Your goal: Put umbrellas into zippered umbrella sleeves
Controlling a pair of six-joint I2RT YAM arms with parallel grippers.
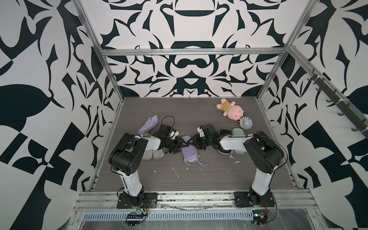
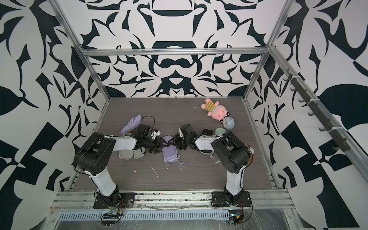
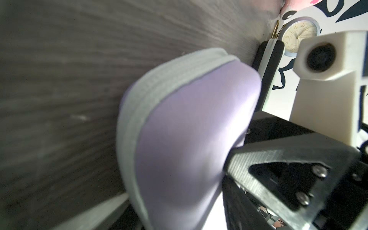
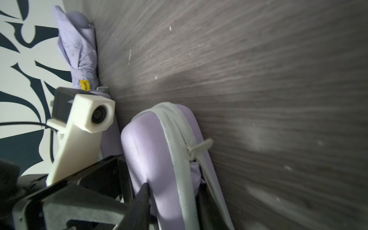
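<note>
A lavender zippered sleeve [image 1: 189, 153] lies at the middle of the table between my grippers, its grey zipper band and pull showing in the right wrist view. My left gripper [image 1: 183, 143] reaches its upper end from the left; my right gripper [image 1: 192, 141] touches that same end from the right. Both sit against the sleeve [image 3: 195, 138], with fingertips partly hidden, so their grip is unclear. A folded lavender umbrella [image 1: 148, 123] with a yellow label lies at the back left, behind my left gripper.
A pink plush toy [image 1: 230, 110] and a round clock [image 1: 246, 123] sit at the back right. Pale and dark pouches [image 1: 238, 132] lie under the right arm, pale ones under the left. The back middle is clear.
</note>
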